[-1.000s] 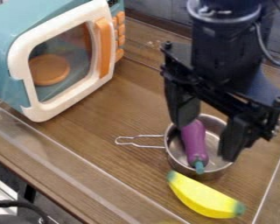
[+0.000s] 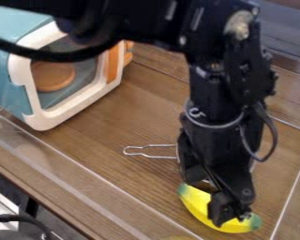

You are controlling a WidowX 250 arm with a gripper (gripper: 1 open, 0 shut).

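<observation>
The black gripper (image 2: 217, 187) hangs low over a yellow banana (image 2: 202, 208) on the wooden table (image 2: 102, 155), open by the look of it, its fingers overlapping the banana's upper part. A wire handle (image 2: 147, 151) of a small pot sticks out to the left behind the arm; the pot itself and what it holds are mostly hidden by the gripper and arm.
A toy microwave (image 2: 40, 103) in teal and white, with an orange disc inside, stands at the upper left. The table's near edge runs along the lower left, with dark cables beside it. Bare wood lies between microwave and pot handle.
The arm has turned and come down from above the pot onto the banana. The pot and the purple eggplant in it, seen a second ago, are now mostly covered by the arm.
</observation>
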